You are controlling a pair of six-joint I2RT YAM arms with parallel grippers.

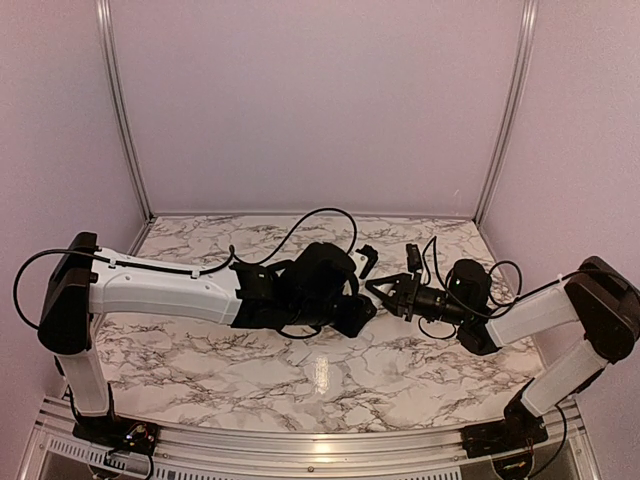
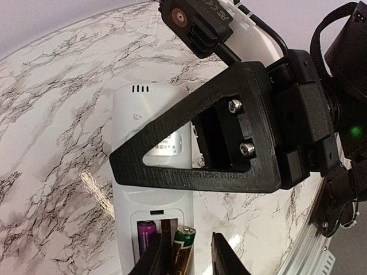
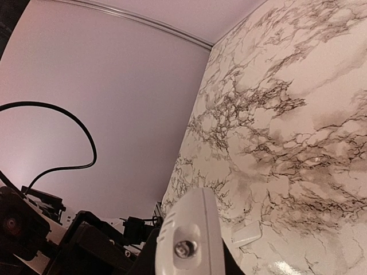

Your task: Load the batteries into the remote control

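Observation:
The white remote is upright in my right gripper, which is shut on it. In the left wrist view a purple battery lies in its lower compartment; a second battery, green-topped and dark, leans at the compartment's right side. My left gripper has its fingertips around this second battery, with a visible gap to the right finger, so it stands open. From above, the left gripper's body hides most of the remote.
A small white piece, possibly the cover, lies on the marble table. The table's front and back are clear; walls close in the sides and back.

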